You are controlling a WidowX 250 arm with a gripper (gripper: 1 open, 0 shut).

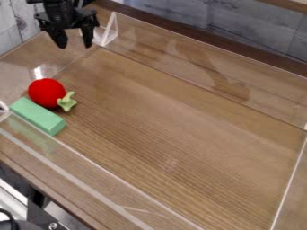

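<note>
A black gripper on its arm (67, 29) is at the top left, over the back edge of the table; its two fingers are apart, so it is open. A round red object (47, 91) with a small light-green part (65, 104) lies at the left of the table. Just below it is a green block (38, 116), lying at a slant.
The wooden table (180, 135) is bare across the middle and right. A pale translucent shape (106, 29) stands at the back edge, right of the gripper. The left and back edges of the table are in view.
</note>
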